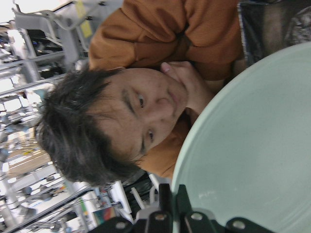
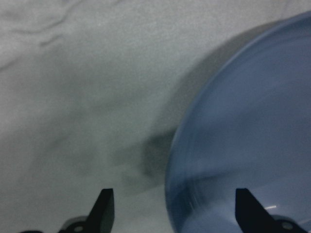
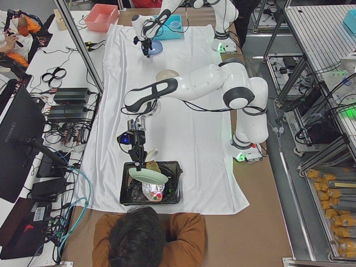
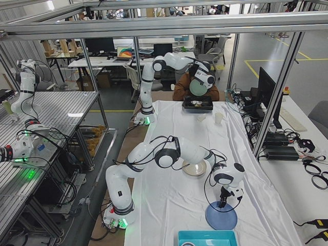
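Observation:
A pale green plate (image 3: 148,176) is gripped at its rim by my left gripper, tilted over a black lined bin (image 3: 173,192) that holds foil and other scraps. It fills the right of the left wrist view. In the right wrist view my right gripper is open over the rim of a blue plate (image 2: 252,136) lying on the white cloth, one finger outside the rim and the other over the plate.
A beige plate (image 4: 193,170) lies mid-table, partly hidden by an arm. A turquoise tray (image 4: 205,237) stands at the far end from the bin. A seated person (image 1: 121,116) leans close behind the bin.

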